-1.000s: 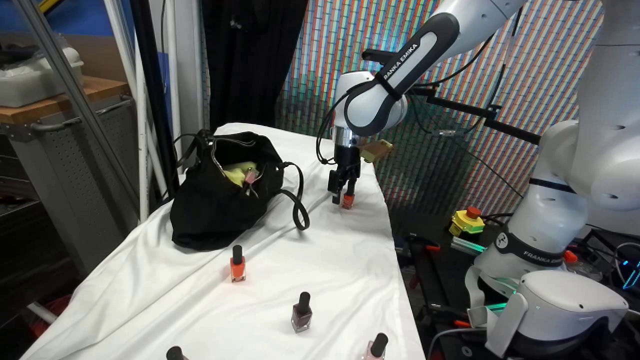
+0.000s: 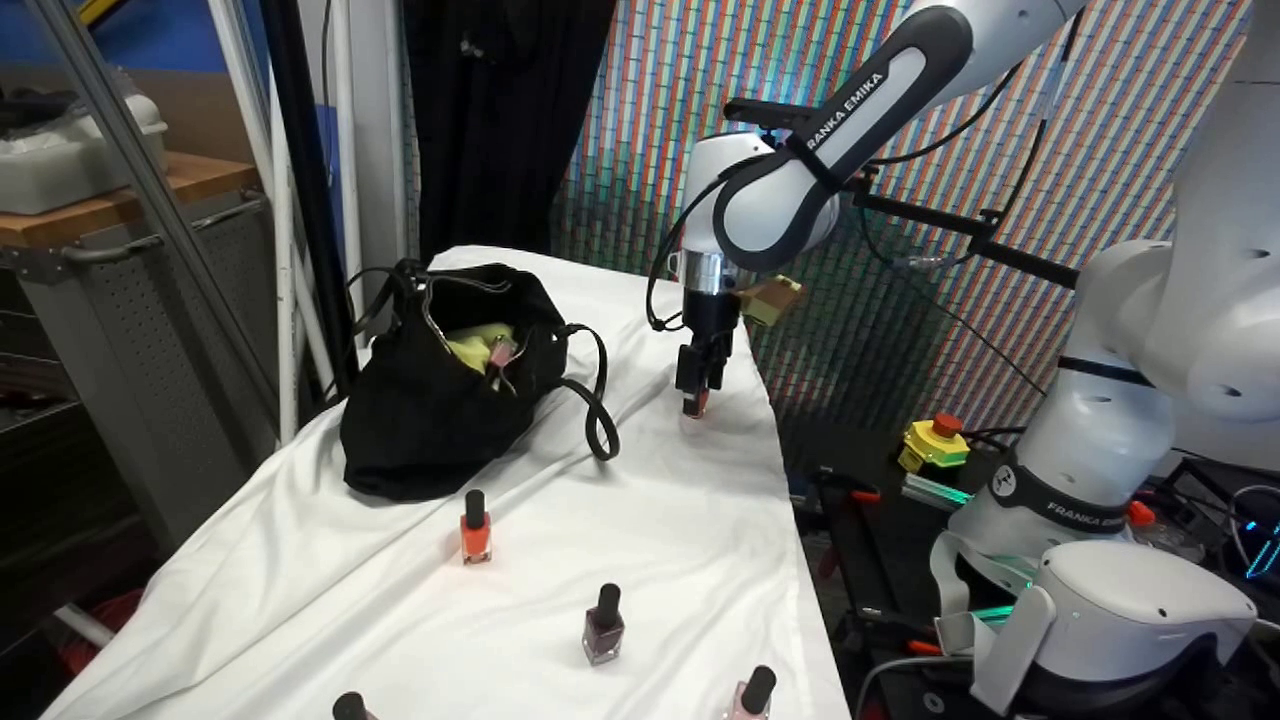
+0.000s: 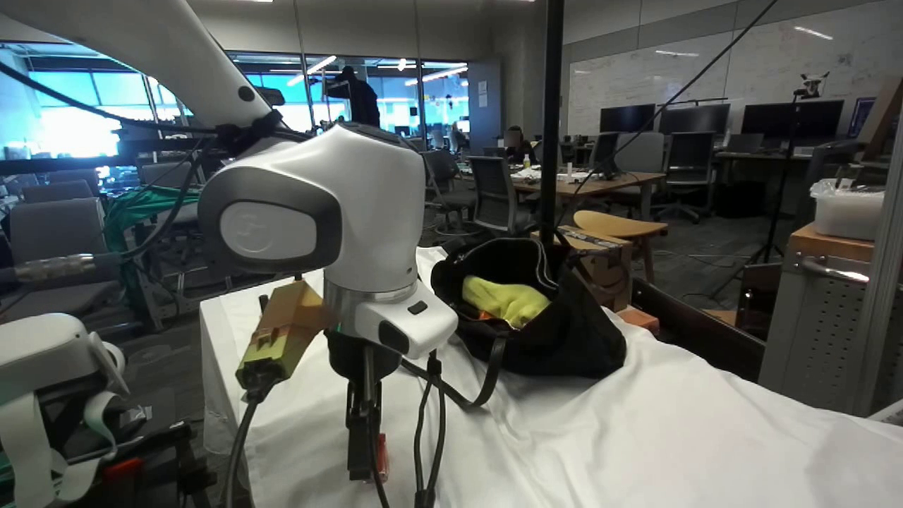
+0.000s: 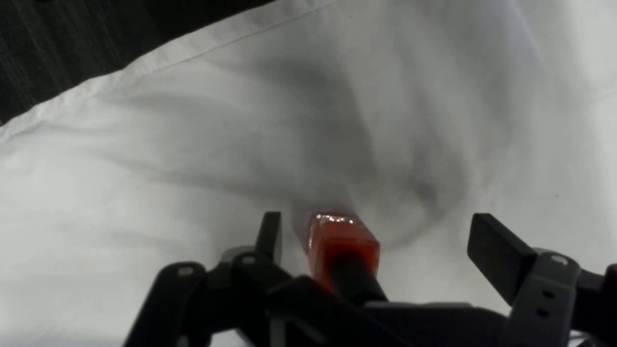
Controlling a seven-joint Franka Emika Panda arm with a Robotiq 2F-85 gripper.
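Note:
My gripper points down at the far right of the table, its fingers open. Between its fingers in the wrist view stands a red nail polish bottle (image 4: 342, 238) with a black cap, nearer the left finger (image 4: 269, 237) than the right one; white cloth shows on both sides of it. In exterior view 1 the fingers mostly cover this bottle (image 2: 696, 404). A black bag (image 2: 438, 414) sits open on the table, with yellow cloth (image 2: 480, 344) and a pinkish item (image 2: 501, 352) inside.
Nearer the camera stand an orange-red bottle (image 2: 476, 538), a dark purple bottle (image 2: 603, 634), a pale pink bottle (image 2: 750, 702) and a black cap (image 2: 350, 707) at the frame's bottom. The bag's strap (image 2: 596, 420) reaches toward the gripper. Beside the gripper runs the table's right edge.
The gripper has shifted slightly right in exterior view 1, from beside the red bottle to around it. Bag and other bottles stay where they were.

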